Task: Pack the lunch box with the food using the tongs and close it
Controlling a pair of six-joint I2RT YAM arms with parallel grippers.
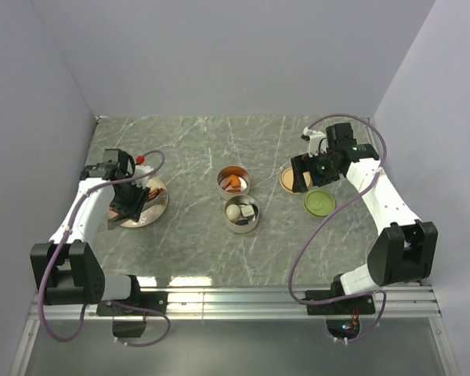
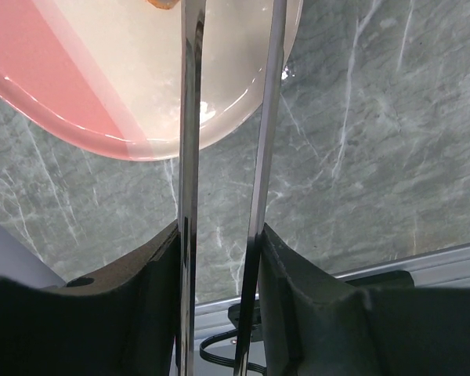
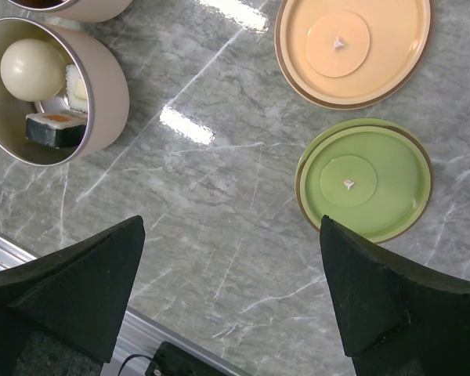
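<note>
On the left side stands a pale plate (image 1: 145, 222), pink on one part of its rim in the left wrist view. Above it is my left gripper, its fingers against the two long arms of metal tongs (image 2: 189, 141). The tongs' arms stand apart, their far ends cut off by the frame's top. Orange-brown food (image 1: 154, 193) shows on the plate. Mid-table, one round box (image 1: 248, 227) holds a pale ball and sushi-like pieces; another box (image 1: 222, 177) holds orange food. My right gripper is open and empty, over bare tabletop.
An orange lid (image 3: 392, 47) and a green lid (image 3: 364, 184) lie flat at right, beside my right gripper. A metal rail (image 1: 235, 301) runs along the front edge. The grey tabletop (image 1: 188, 235) between plate and boxes is clear.
</note>
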